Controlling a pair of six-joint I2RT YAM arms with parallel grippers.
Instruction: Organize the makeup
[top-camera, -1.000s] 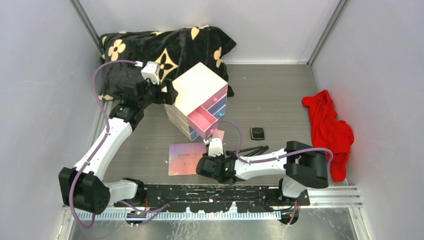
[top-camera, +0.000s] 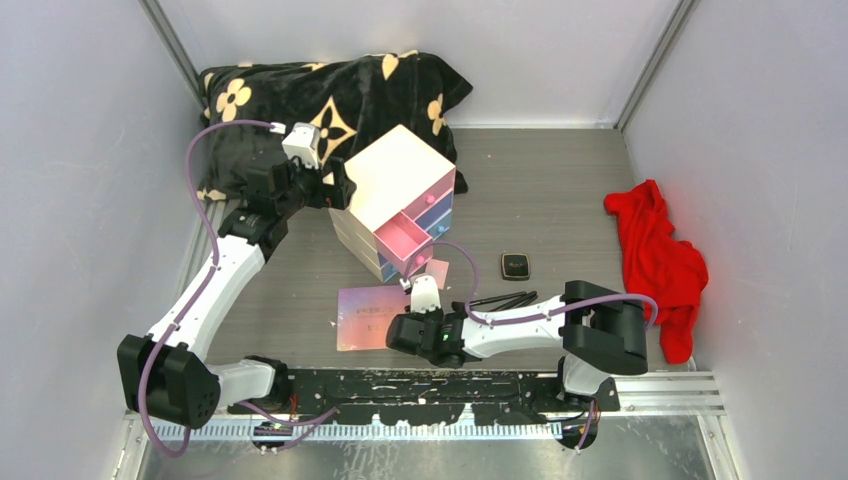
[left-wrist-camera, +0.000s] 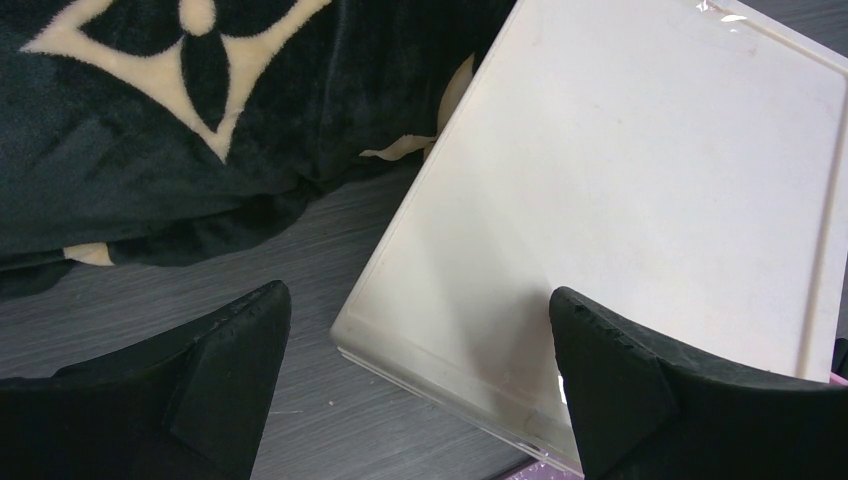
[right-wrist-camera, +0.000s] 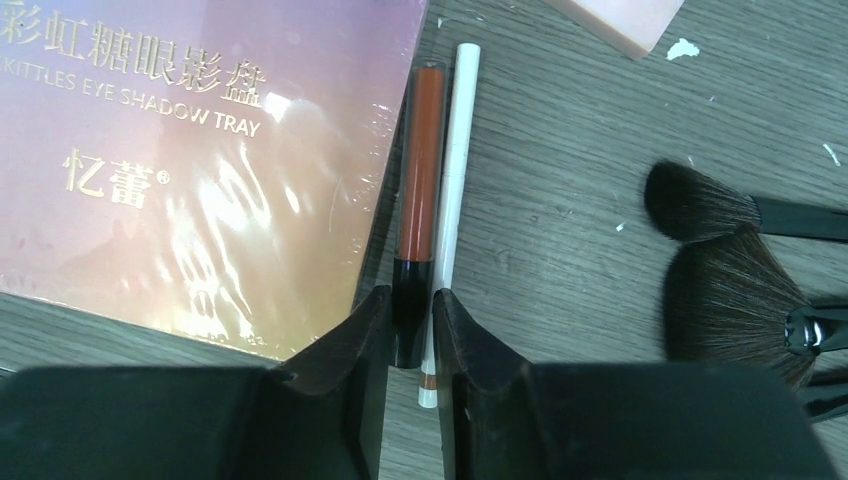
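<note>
The makeup cabinet (top-camera: 392, 170) has a pink drawer (top-camera: 403, 236) pulled out. My left gripper stands open over a top corner of the cabinet. My right gripper is low, its part-open fingers at the black end of a lip gloss tube (right-wrist-camera: 422, 170); whether they grip it is unclear. A white pencil (right-wrist-camera: 452, 180) lies alongside it, right of the eyeshadow tray (right-wrist-camera: 210, 150). Black brushes (right-wrist-camera: 730, 290) lie to the right, with a pink item (right-wrist-camera: 625, 18) above.
A small black square compact (top-camera: 515, 266) lies right of the cabinet. A red cloth (top-camera: 655, 260) lies at the far right and a black patterned pillow (top-camera: 260, 100) at the back left. The back right floor is clear.
My right arm has shifted slightly left in the top view. The left arm, cabinet and drawer have not visibly moved.
</note>
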